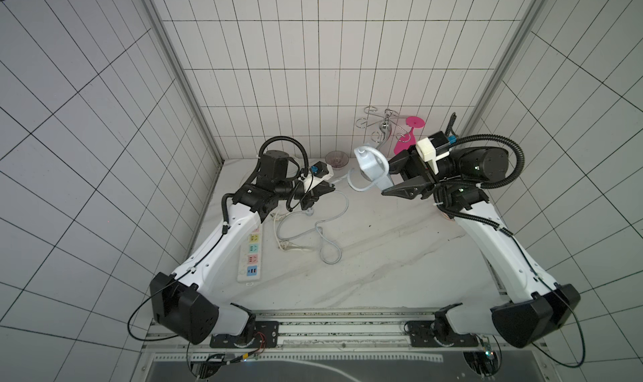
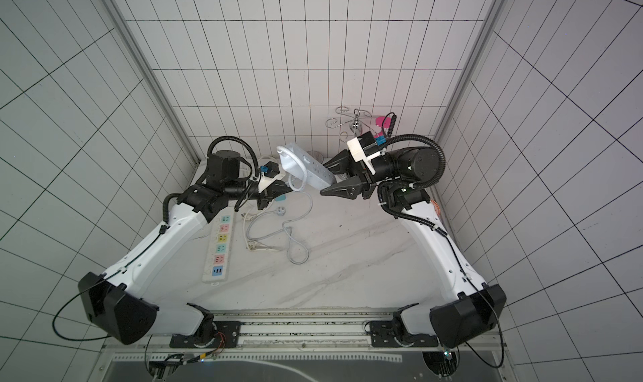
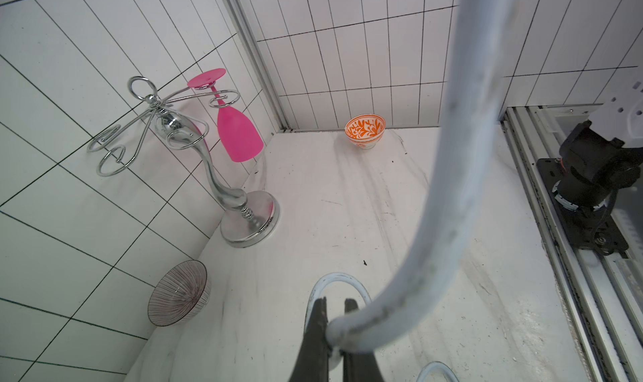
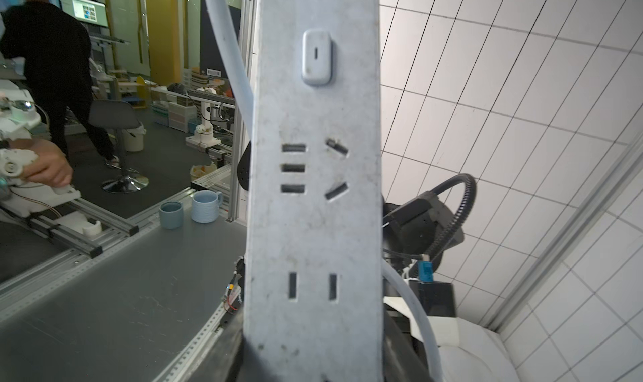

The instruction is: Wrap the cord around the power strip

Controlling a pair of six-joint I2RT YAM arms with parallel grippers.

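My right gripper [image 1: 388, 179] is shut on the end of a pale grey power strip [image 1: 370, 167], holding it tilted above the table. Sockets and a switch on the power strip [image 4: 314, 214] face the right wrist view. Its light cord [image 2: 301, 155] bends round the far end of the strip, and lengths of it show along both sides. My left gripper [image 1: 333, 186] is beside that end, shut on the cord [image 3: 435, 228], which runs between its fingertips. The remaining cord [image 1: 333, 218] trails in loose loops on the table.
A second power strip [image 1: 252, 256] with coloured sockets lies at the left under my left arm. Behind are a metal rack [image 3: 251, 218] with a pink goblet [image 3: 237, 134] and a striped bowl [image 3: 179, 293]. An orange-patterned bowl [image 3: 365, 129] stands apart. The front right of the table is clear.
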